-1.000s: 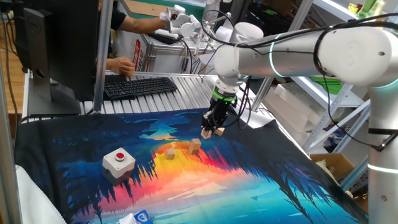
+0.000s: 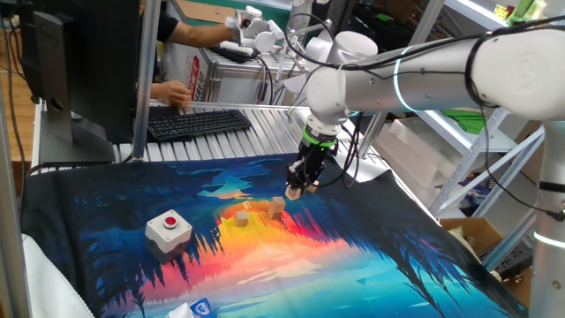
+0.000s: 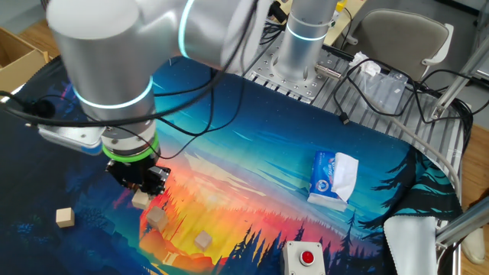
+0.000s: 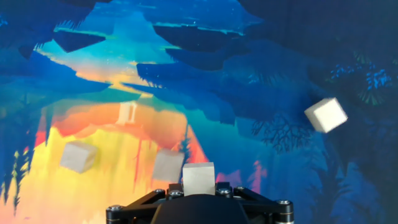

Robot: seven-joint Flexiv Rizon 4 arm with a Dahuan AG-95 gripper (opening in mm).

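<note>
A small wooden cube (image 4: pixel 199 179) sits between the fingers of my gripper (image 2: pixel 296 184), which is shut on it. In exterior view 2 this held cube (image 3: pixel 141 200) shows just below the gripper (image 3: pixel 144 186), near a taller-looking wooden block (image 3: pixel 157 218). That block (image 2: pixel 276 208) stands to the left of the gripper in exterior view 1. Another cube (image 2: pixel 242 217) lies farther left, on the mat's yellow-orange area. Beyond the gripper, on the dark part of the mat, is one more cube (image 3: pixel 65 218), seen at the right in the wrist view (image 4: pixel 326 115).
A grey box with a red button (image 2: pixel 168 235) stands on the mat's left side. A blue-white tissue pack (image 3: pixel 332 179) lies near the front edge. The keyboard (image 2: pixel 199 124) and monitor (image 2: pixel 84 84) are behind the mat. Much of the blue mat is clear.
The arm's upper links have shifted slightly to the right in exterior view 1. My gripper and the held cube stay almost in place, and the other blocks look unmoved.
</note>
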